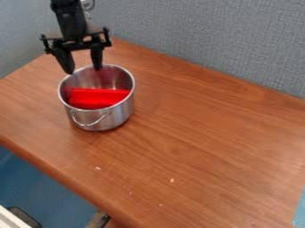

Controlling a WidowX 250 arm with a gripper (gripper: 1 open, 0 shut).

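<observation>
A steel pot (95,120) with a wire handle stands on the left part of the wooden table, with a red rectangular block (95,97) lying inside it. My black gripper (82,67) hangs above the back left of the pot's rim, its two fingers spread apart with nothing visible between them.
The wooden table (209,142) is bare to the right and front of the pot. Grey padded walls (215,36) rise behind it. A blue floor shows past the table's front left edge.
</observation>
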